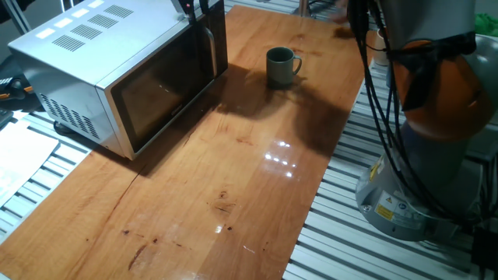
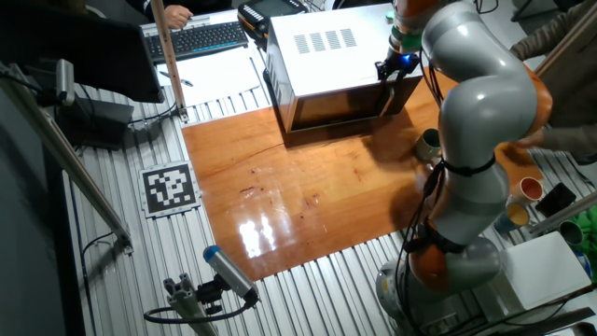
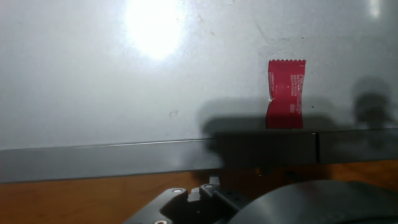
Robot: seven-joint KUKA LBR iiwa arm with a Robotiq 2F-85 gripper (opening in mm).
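A small red wrapped packet [image 3: 286, 93] lies flat on the white top of the microwave [image 3: 93, 87], close to its front edge. My gripper [image 2: 395, 75] is over the front of the microwave near the handle end, its dark fingers apart. In exterior view 1 the gripper [image 1: 196, 9] shows only at the top edge, and the packet cannot be made out there. The wrist view shows part of the gripper hardware at the bottom, below the packet, with no object visible in it. A green mug [image 1: 281, 68] stands upright on the wooden table.
The microwave door [image 1: 167, 89] is closed, its handle [image 1: 211, 50] at the far end. The wooden board [image 1: 210, 187] is clear in front. Cups [image 2: 528, 190] stand beside the robot base, and a person's arm [image 2: 560, 138] reaches in at the right.
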